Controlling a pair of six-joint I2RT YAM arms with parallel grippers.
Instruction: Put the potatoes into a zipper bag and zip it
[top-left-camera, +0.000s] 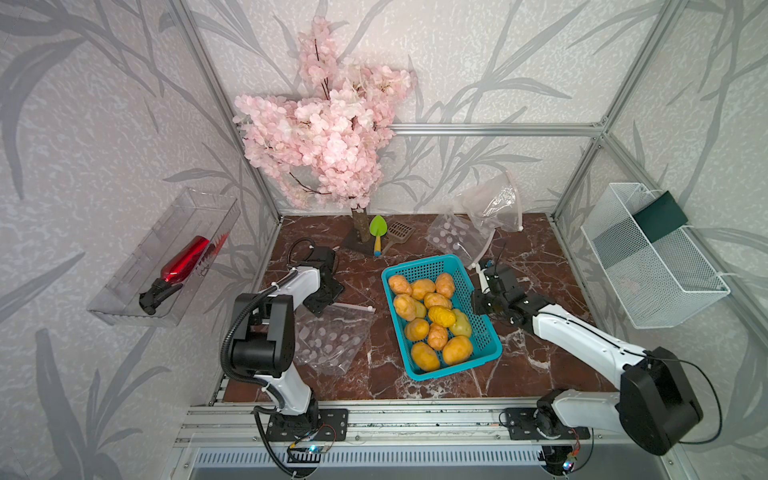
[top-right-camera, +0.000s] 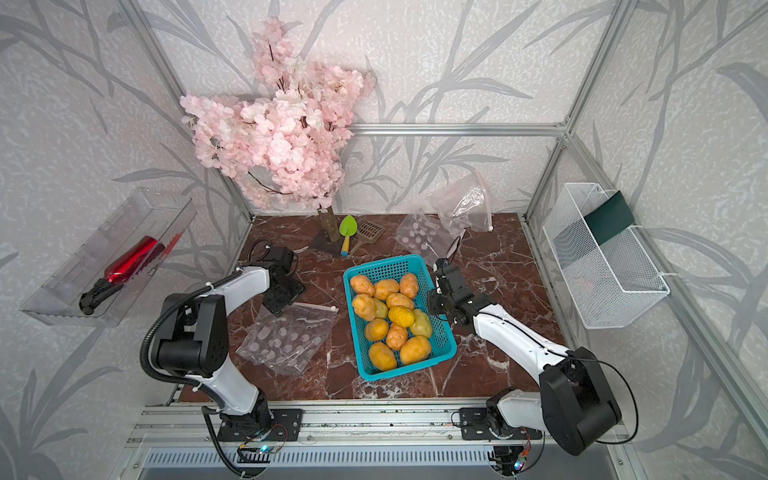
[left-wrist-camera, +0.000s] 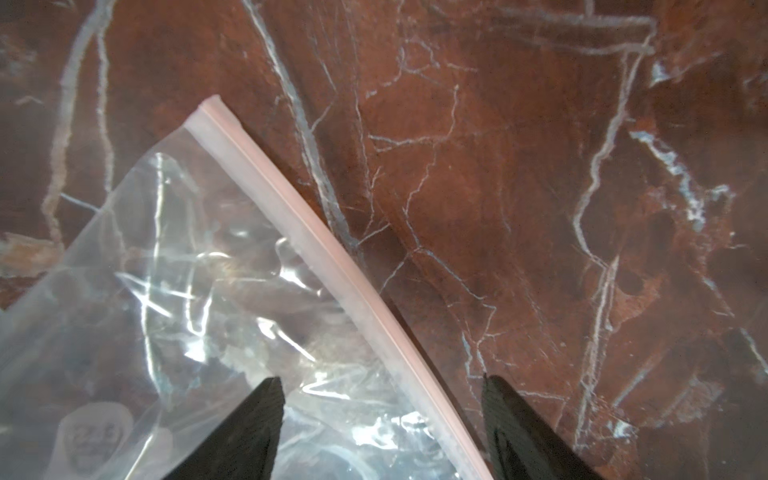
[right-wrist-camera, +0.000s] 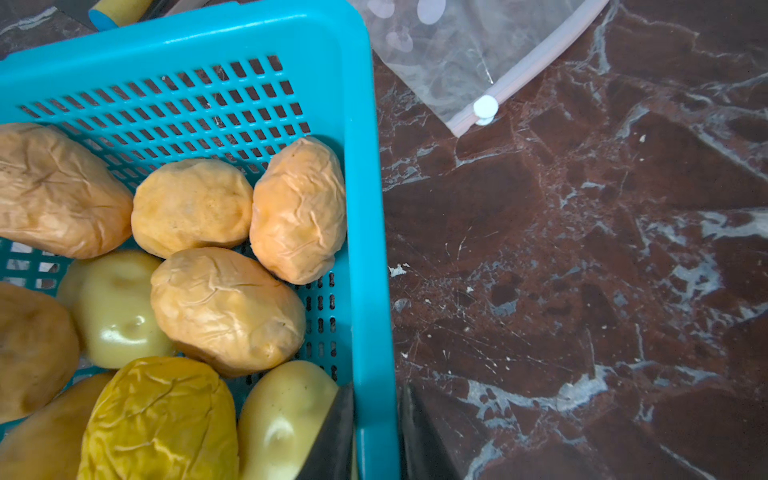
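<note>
A blue basket (top-left-camera: 485, 357) holds several potatoes (top-left-camera: 456, 349) at the centre. My right gripper is shut on its right rim, as the right wrist view shows. A flat clear zipper bag (top-left-camera: 336, 344) lies left of the basket. My left gripper is over it, fingers apart on either side of its pinkish zipper strip (left-wrist-camera: 336, 264), with nothing seen held. More clear bags (top-right-camera: 416, 236) lie at the back right, one with a white slider (right-wrist-camera: 485, 106).
A vase of pink blossom, a green scoop (top-left-camera: 378, 228) and a slotted spatula (top-left-camera: 397, 234) stand or lie at the back. A clear bin (top-left-camera: 120, 304) and a white wire basket (top-left-camera: 616, 272) hang at the sides. Bare table shows right of the blue basket.
</note>
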